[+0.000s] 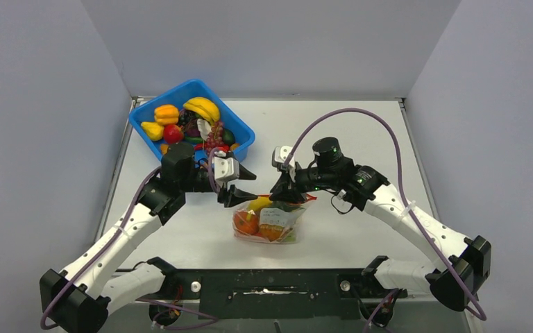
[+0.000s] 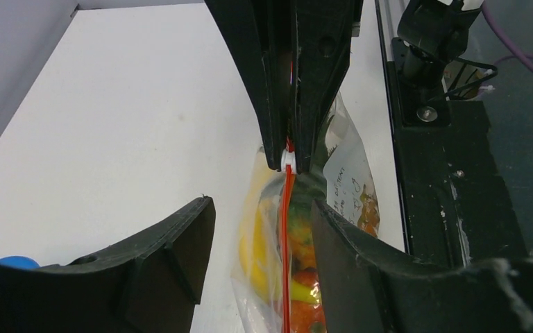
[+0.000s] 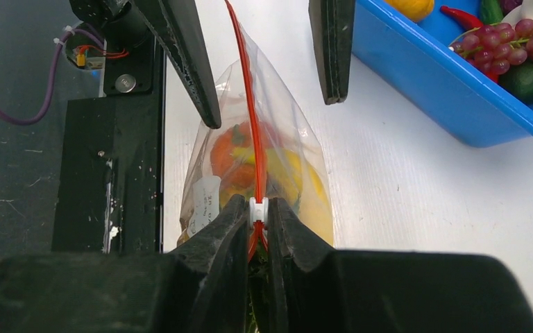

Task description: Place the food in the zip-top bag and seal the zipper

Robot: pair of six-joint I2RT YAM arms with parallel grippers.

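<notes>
The clear zip top bag [image 1: 257, 234] stands on the table with food inside, including an orange-red item [image 3: 226, 150] and a yellow one. A red zipper strip [image 3: 248, 76] runs along its top. My right gripper [image 1: 275, 199] is shut on the zipper's white slider, whose two sides touch the fingers; the slider [image 2: 289, 161] also shows in the left wrist view. On the bag's other side, my left gripper is open. Its fingers [image 3: 331, 69] stand apart on either side of the strip, not touching it.
Behind the left arm is a blue bin [image 1: 246, 144] of fruit and vegetables, including bananas [image 1: 202, 107] and grapes [image 3: 503, 45]. Free white table [image 1: 347, 128] lies at the back right. The two grippers are close together above the bag.
</notes>
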